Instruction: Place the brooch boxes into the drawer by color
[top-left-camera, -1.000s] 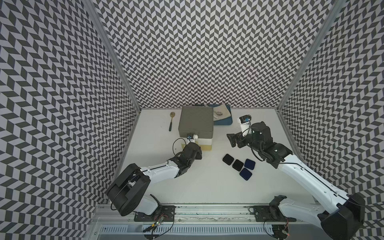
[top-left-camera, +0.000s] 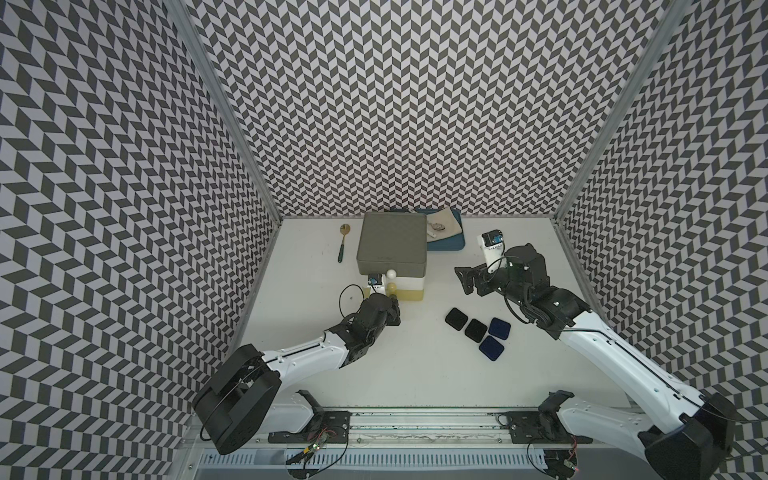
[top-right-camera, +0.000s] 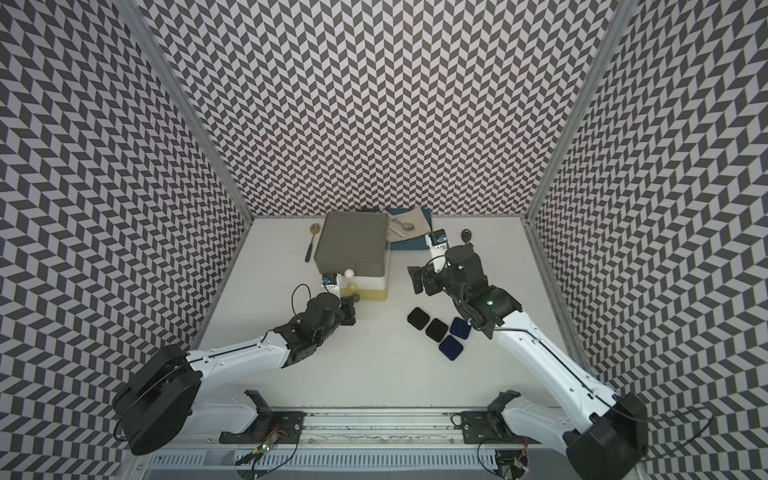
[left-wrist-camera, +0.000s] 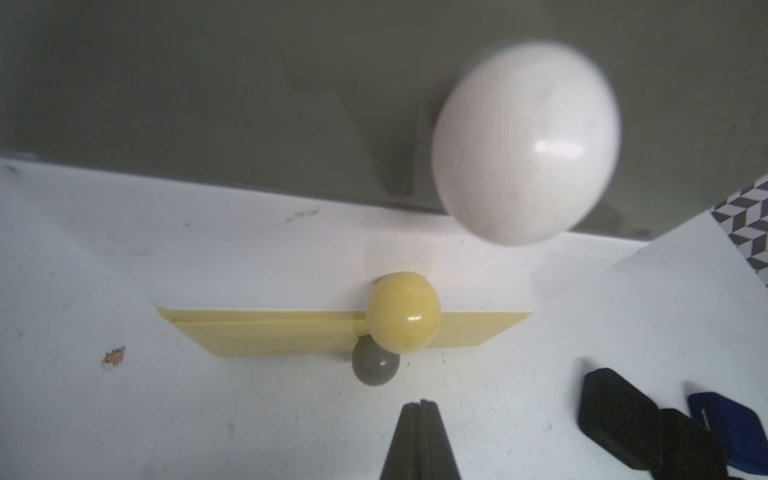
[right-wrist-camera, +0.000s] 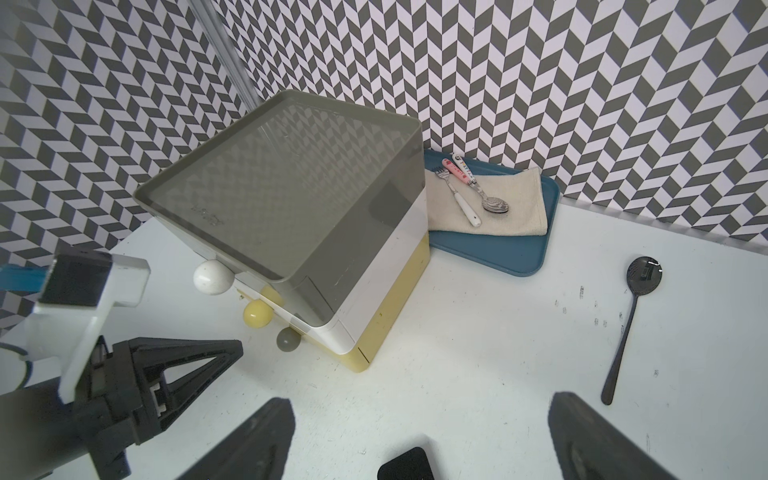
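A stacked drawer unit (right-wrist-camera: 280, 184) with grey, white and yellow levels stands at the middle back, its front knobs white (left-wrist-camera: 524, 144), yellow (left-wrist-camera: 404, 312) and grey (left-wrist-camera: 374, 361). My left gripper is shut with nothing visible between its fingers, just in front of and below the knobs. My right gripper is open above the table, right of the unit. Right of centre lie two black boxes (top-left-camera: 456, 318) (top-left-camera: 475, 330) and two navy boxes (top-left-camera: 500, 328) (top-left-camera: 491, 348), flat on the table.
A blue tray (right-wrist-camera: 496, 256) with cloth and cutlery sits behind the unit's right side. A gold spoon (top-left-camera: 345, 232) lies at left, a dark ladle (right-wrist-camera: 643, 280) at right. The table's front middle is clear.
My left arm has drawn back toward the front left and a little up from the drawer front; its knobs now show more. The right arm has barely moved.
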